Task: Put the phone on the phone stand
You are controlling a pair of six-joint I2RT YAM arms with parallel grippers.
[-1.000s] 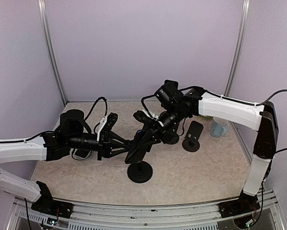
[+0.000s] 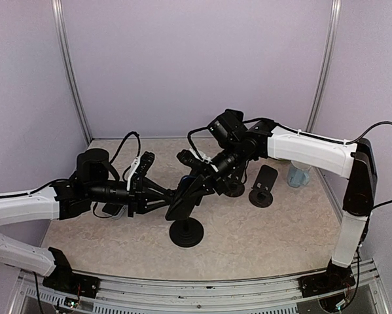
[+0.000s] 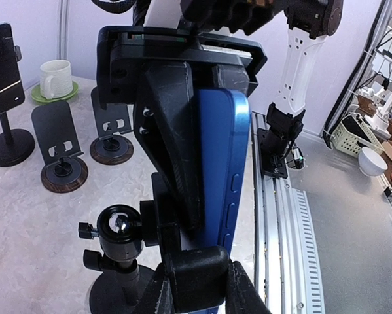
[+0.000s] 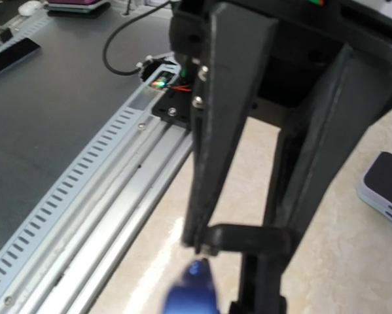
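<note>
The black phone stand [image 2: 186, 232] stands at the front middle, its ball joint [image 3: 117, 226] visible in the left wrist view. A blue phone [image 3: 218, 163] is upright against the stand's holder. My left gripper [image 2: 171, 196] reaches in from the left, shut on the stand's holder, seen at the bottom of the left wrist view. My right gripper [image 2: 192, 196] comes from above right, shut on the phone at the holder; its fingers largely cover both in the top view. The phone's blue edge [image 4: 189, 294] shows blurred below the fingers in the right wrist view.
Other stands [image 2: 264, 186] stand at the back right, with a blue mug [image 2: 298, 176] beside them. A white mug [image 3: 55, 78] sits on a green plate. Another phone lies at the left. The front right of the table is clear.
Both grippers and the stand, with the phone, have shifted slightly left; the stand's base has moved with them.
</note>
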